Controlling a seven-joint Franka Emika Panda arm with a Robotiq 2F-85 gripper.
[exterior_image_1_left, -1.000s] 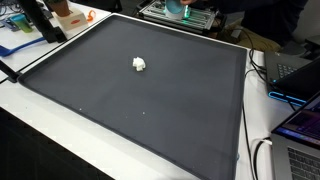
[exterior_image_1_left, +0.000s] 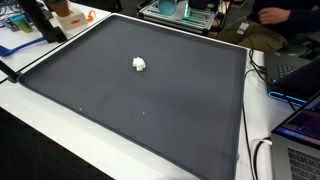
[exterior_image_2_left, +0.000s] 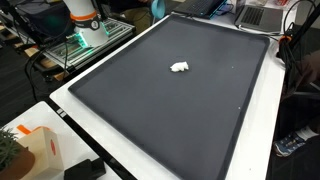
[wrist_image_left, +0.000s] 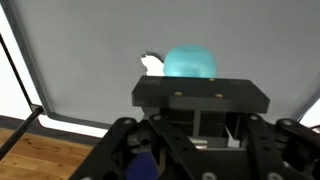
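My gripper appears as a dark bar across the middle of the wrist view, shut on a rounded teal object (wrist_image_left: 190, 61) that sticks out past it. The fingertips' contact with it is hidden. At the top edge of exterior view 1 the teal object (exterior_image_1_left: 168, 6) shows beyond the far side of the board, and it peeks in at the top of exterior view 2 (exterior_image_2_left: 157, 9). A small crumpled white piece (exterior_image_1_left: 138, 64) lies alone on the dark grey board (exterior_image_1_left: 170, 110); in the wrist view the white piece (wrist_image_left: 152, 64) shows just left of the teal object.
Most of the board's surface is bare. Laptops (exterior_image_1_left: 300, 155) and cables line its right side in exterior view 1. A potted plant (exterior_image_2_left: 12, 152) and an orange-and-white item (exterior_image_2_left: 38, 145) stand near the front left corner of exterior view 2.
Along the top of exterior view 1, the teal object has shifted slightly to the left. The white piece has stayed where it was.
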